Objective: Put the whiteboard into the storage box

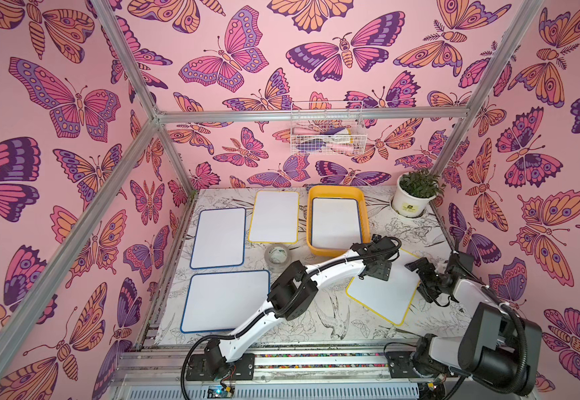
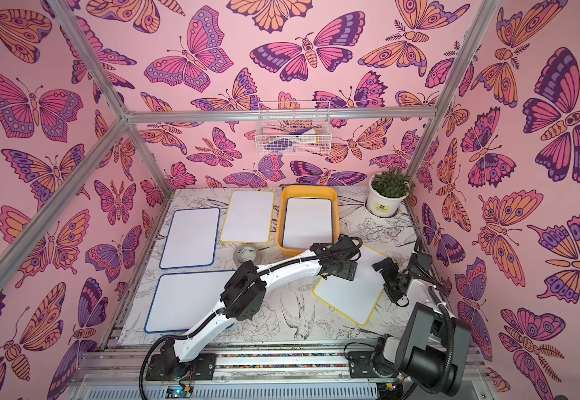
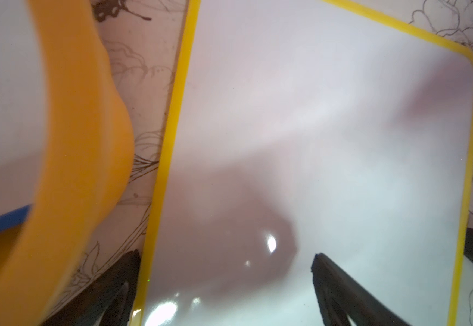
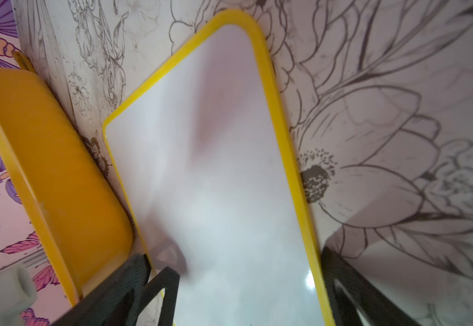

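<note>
A yellow-edged whiteboard (image 1: 383, 296) lies flat and turned at an angle on the table, in front and to the right of the yellow storage box (image 1: 366, 230). Inside the box is a blue-edged whiteboard (image 1: 335, 223). My left gripper is open over the loose board, one finger (image 3: 118, 293) at its yellow edge beside the box, the other above its white face. At the board's right side my right gripper also stands open, one finger (image 4: 337, 277) by the yellow edge. Whether the fingers touch the board I cannot tell.
On the left lie a tall blue-edged board (image 1: 218, 236), a yellow-edged board (image 1: 274, 216) and a wide blue-edged board (image 1: 226, 300). A round grey dish (image 1: 277, 256) sits near my left arm. A potted plant (image 1: 411, 202) stands at the back right.
</note>
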